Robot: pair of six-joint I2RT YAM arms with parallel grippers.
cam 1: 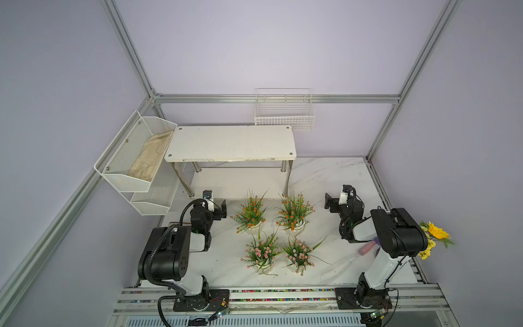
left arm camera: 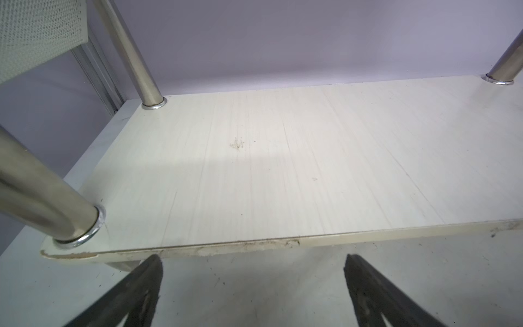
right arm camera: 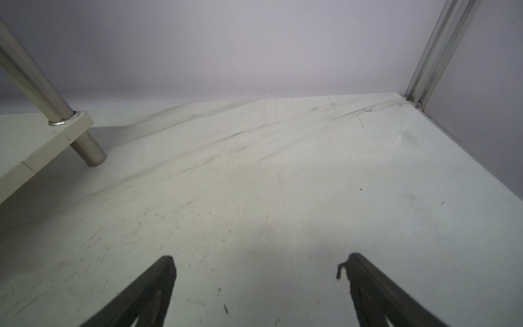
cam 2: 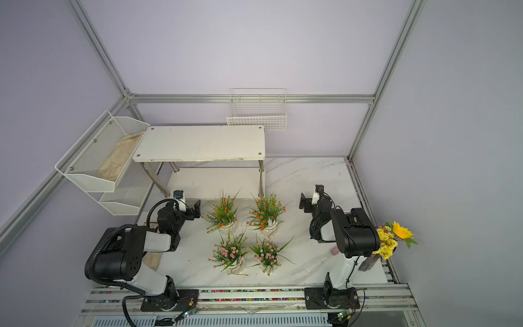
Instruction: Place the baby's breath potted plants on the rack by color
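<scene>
Four potted plants stand on the marble table between my arms, two by two. The back pair, left orange plant (cam 1: pixel 250 213) and right orange plant (cam 1: pixel 294 211), carry orange flowers. In front are the left pink plant (cam 1: pixel 261 250) and right pink plant (cam 1: pixel 299 255). Behind them the white two-tier rack has an empty top shelf (cam 1: pixel 231 142) and a bare lower shelf (left arm camera: pixel 294 163). My left gripper faces the lower shelf's front edge, open and empty. Over bare table, right of the plants, my right gripper is open with nothing between its fingers.
White mesh baskets (cam 1: pixel 125 175) hang left of the rack, and a wire basket (cam 1: pixel 284 111) is behind it. Yellow artificial flowers (cam 2: pixel 388 242) stand at the right edge beside my right arm. Table right of the rack (right arm camera: pixel 261 179) is clear.
</scene>
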